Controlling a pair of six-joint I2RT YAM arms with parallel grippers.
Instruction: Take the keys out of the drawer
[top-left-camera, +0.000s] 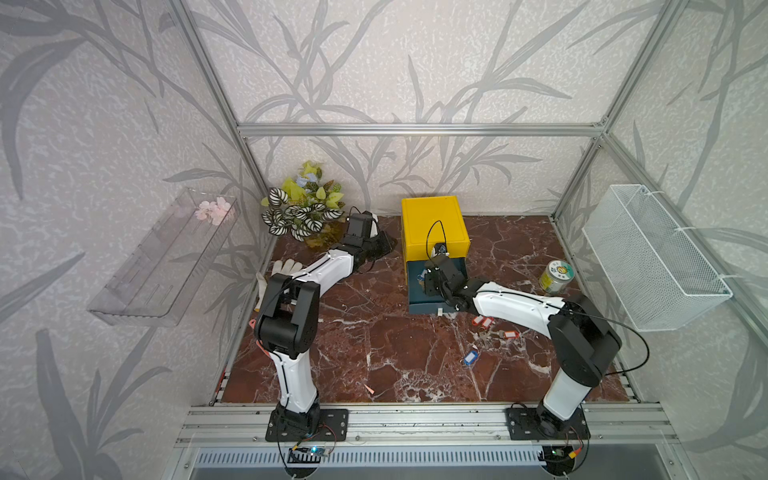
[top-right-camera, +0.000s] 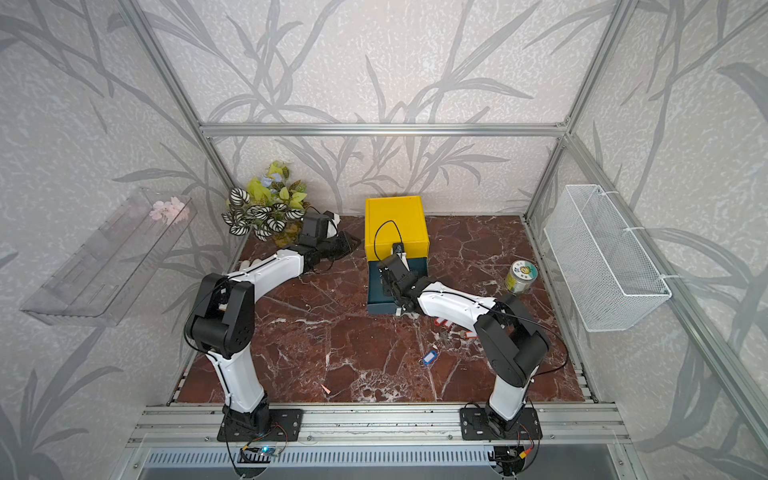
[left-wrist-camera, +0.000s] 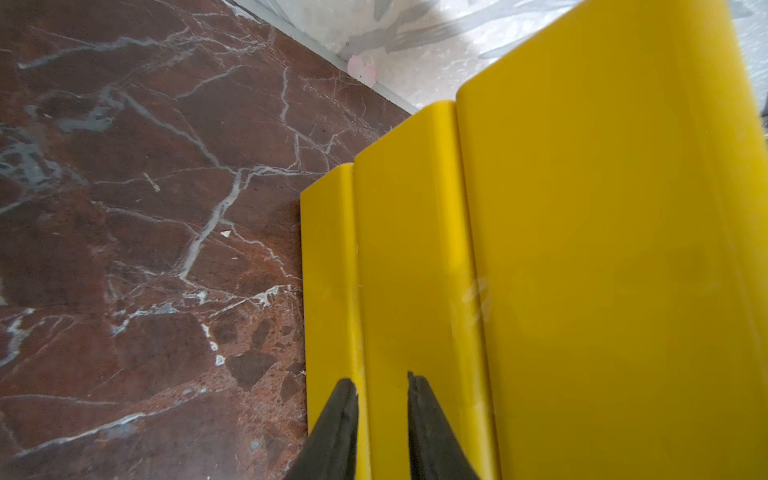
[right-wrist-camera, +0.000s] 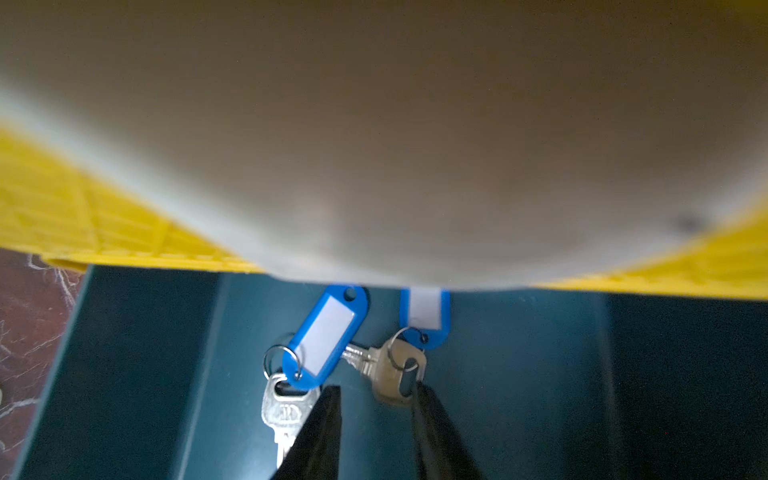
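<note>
A yellow drawer unit (top-left-camera: 432, 220) has its dark teal drawer (top-right-camera: 380, 296) pulled out toward the front. Inside lie two blue-tagged keys, a silver key (right-wrist-camera: 288, 412) and a brass key (right-wrist-camera: 388, 376). My right gripper is open above them, with nothing between its fingers. My left gripper stands part open beside the unit's yellow left side, left of it in both top views, holding nothing that shows.
A plant (top-left-camera: 300, 200) stands at the back left, a round tin (top-left-camera: 556, 276) at the right. Red tags and a blue tag (top-left-camera: 470, 356) lie on the marble table, whose front middle is fairly clear.
</note>
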